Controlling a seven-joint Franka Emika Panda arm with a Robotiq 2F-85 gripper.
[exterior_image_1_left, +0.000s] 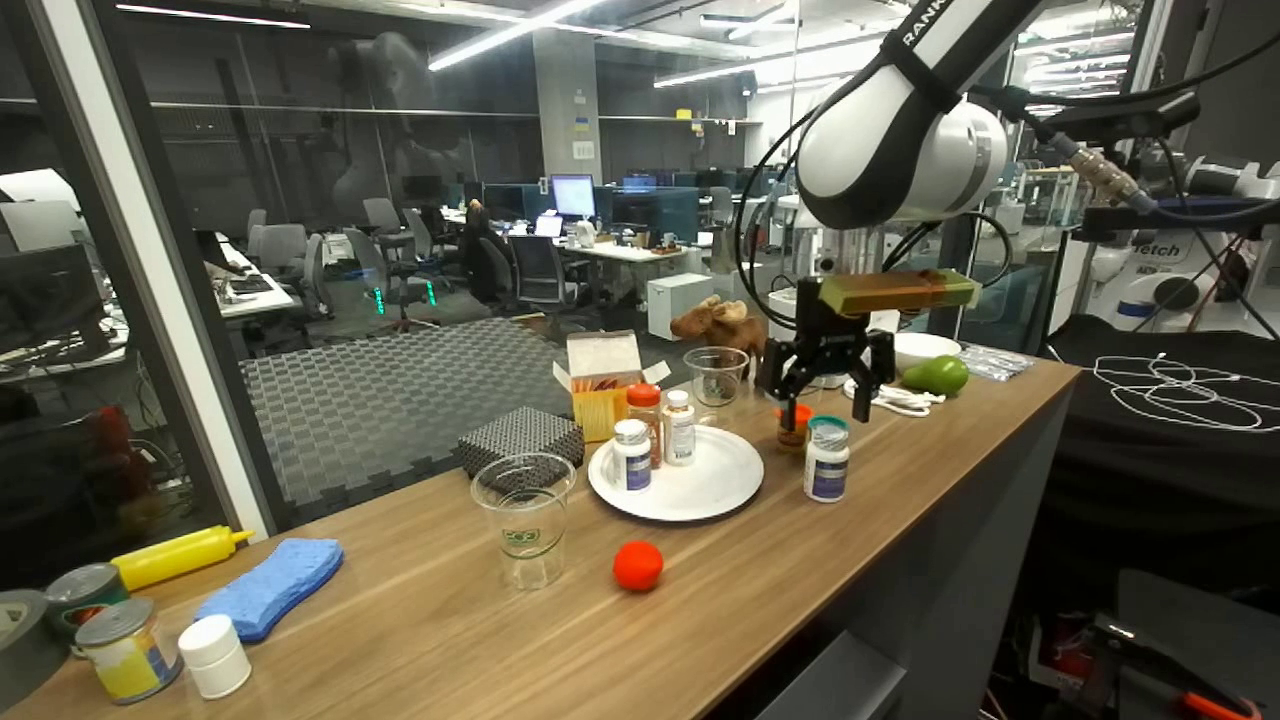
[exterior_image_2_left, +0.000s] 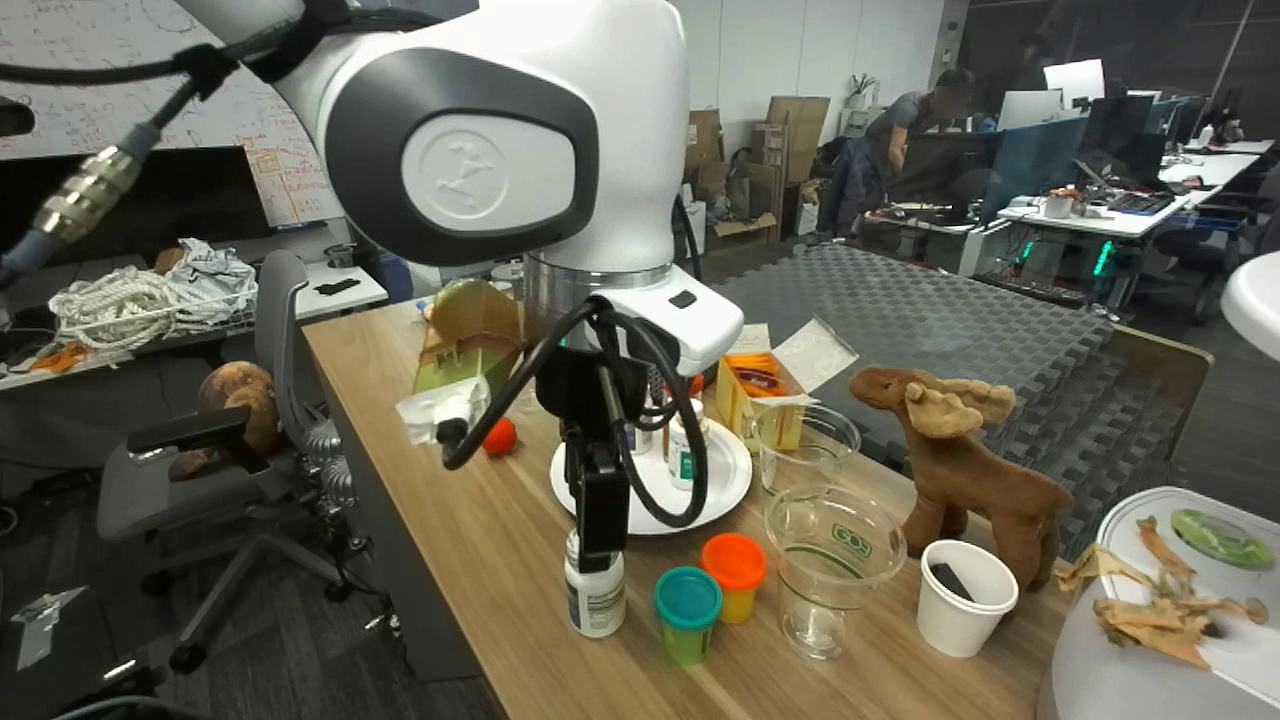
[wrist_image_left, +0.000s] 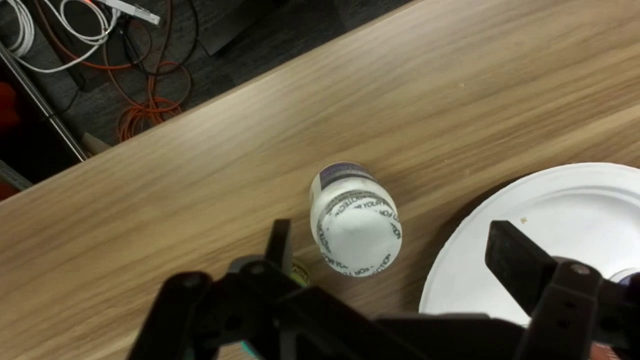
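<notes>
Above the counter my gripper (exterior_image_1_left: 822, 406) hangs open, its fingers pointing down and nothing between them. A white bottle with a blue label (exterior_image_1_left: 827, 466) stands upright on the wood, below and apart from the fingers. From the wrist view, the bottle's white sealed top (wrist_image_left: 361, 237) shows in the gap between the two dark fingers, nearer the left one. The white plate (exterior_image_1_left: 732, 478) carries a blue-labelled bottle (exterior_image_1_left: 632, 458), a red-capped bottle (exterior_image_1_left: 644, 420) and another white bottle (exterior_image_1_left: 679, 430). In the wrist view the right finger (wrist_image_left: 517, 262) overlaps the plate.
Close to the lone bottle stand teal-lidded (exterior_image_2_left: 689, 610) and orange-lidded tubs (exterior_image_2_left: 735, 574), then a clear cup (exterior_image_2_left: 828, 576). A red ball (exterior_image_1_left: 638, 565) and another clear cup (exterior_image_1_left: 528, 528) lie on the plate's other side. The counter is bare toward its front edge.
</notes>
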